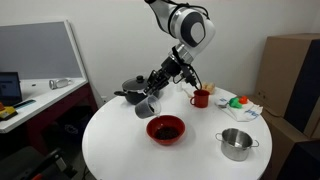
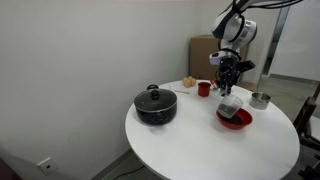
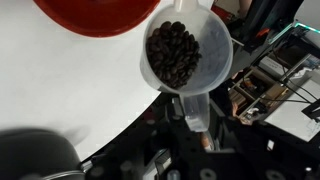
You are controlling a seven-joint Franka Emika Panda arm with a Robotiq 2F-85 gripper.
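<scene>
A clear measuring cup (image 3: 212,50) fills much of the wrist view, with dark coffee beans (image 3: 172,54) inside it. My gripper (image 1: 154,90) is shut on the cup's handle (image 3: 195,112). In exterior view 1 the cup (image 1: 148,107) hangs tilted just above and left of a red bowl (image 1: 165,131). Dark beans (image 1: 167,132) also lie in the bottom of that bowl. From the other side, exterior view 2 has the cup (image 2: 229,106) over the bowl's (image 2: 240,118) edge; whether they touch I cannot tell.
A black lidded pot (image 2: 156,103) stands on the round white table (image 1: 120,150). Right of the bowl is a steel pot (image 1: 236,144). A red mug (image 1: 200,99) and colourful items (image 1: 238,101) sit at the back. The table's front is clear.
</scene>
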